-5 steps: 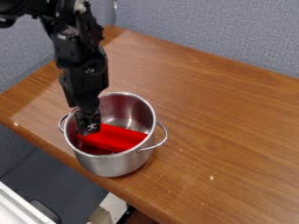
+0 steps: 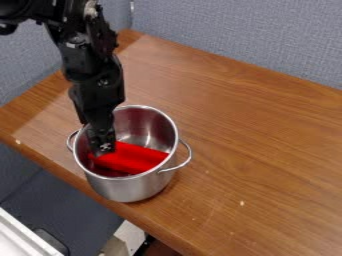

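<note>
A steel pot [image 2: 134, 183] with two side handles stands near the left edge of the wooden table. A red object [image 2: 136, 156] lies inside it, long in shape. My black gripper [image 2: 99, 142] reaches down into the pot's left side, at the left end of the red object. Its fingers are dark and overlap there, so whether they touch the object is unclear; they appear open.
The table is clear to the right and behind the pot. Grey padded walls [image 2: 241, 30] bound the back and left. Beyond the left edge lie a dark surface and a white object [image 2: 20, 240].
</note>
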